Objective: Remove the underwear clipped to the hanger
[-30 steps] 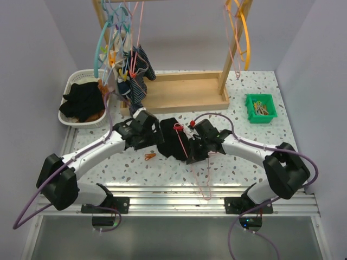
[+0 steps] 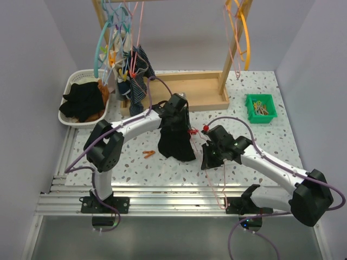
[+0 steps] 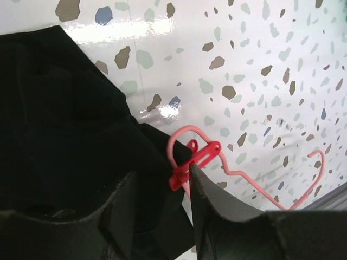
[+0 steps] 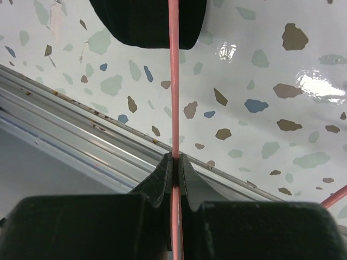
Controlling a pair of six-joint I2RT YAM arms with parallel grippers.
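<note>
Black underwear (image 2: 174,146) lies on the speckled table, filling the lower left of the left wrist view. At its edge is a red clip (image 3: 196,162) on the pink hanger (image 3: 246,177); whether it still pinches the cloth is unclear. My left gripper is over this corner, fingers apart, one fingertip overlapping the clip and dark cloth behind the gap. In the right wrist view, my right gripper is shut on the pink hanger wire. A second red clip (image 2: 206,128) sits on the hanger further right.
An orange clip (image 2: 149,154) lies left of the underwear. At the back left stands a white basket (image 2: 63,116) of clothes, at the right a green box (image 2: 250,112) of clips. A wooden rack (image 2: 195,86) with hanging items stands behind. The table's right side is clear except for the green box and my right arm with the pink hanger.
My left gripper has come from the left across the underwear to the clip. My right gripper has shifted right with the hanger, and the red clips moved right and slightly down in the top view.
</note>
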